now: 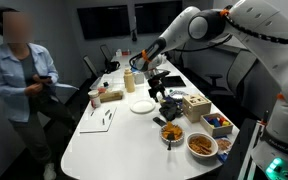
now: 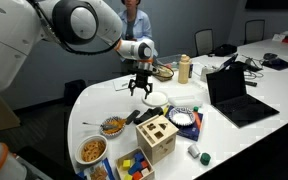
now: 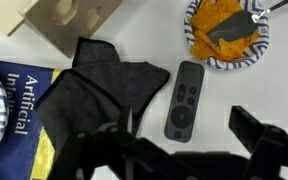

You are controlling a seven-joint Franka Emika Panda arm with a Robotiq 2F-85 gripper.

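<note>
My gripper hangs above the table with its fingers apart and nothing held between them. Below the gap lies a black remote (image 3: 186, 101) on the white tabletop, apart from the fingers (image 3: 246, 126). Left of the remote, a crumpled black cloth (image 3: 112, 82) partly covers a blue book marked "Artificial". A bowl of orange food (image 3: 229, 28) with a dark utensil sits at the upper right of the wrist view. From outside, the gripper (image 1: 164, 92) is seen over the middle of the table.
A wooden box (image 2: 156, 139), a bin of coloured blocks (image 2: 135, 168), a second food bowl (image 2: 92, 150) and a laptop (image 2: 240, 97) crowd one side. A white plate (image 1: 143, 106) lies farther back. A person (image 1: 26, 85) stands at the left edge. The table's front left is clear.
</note>
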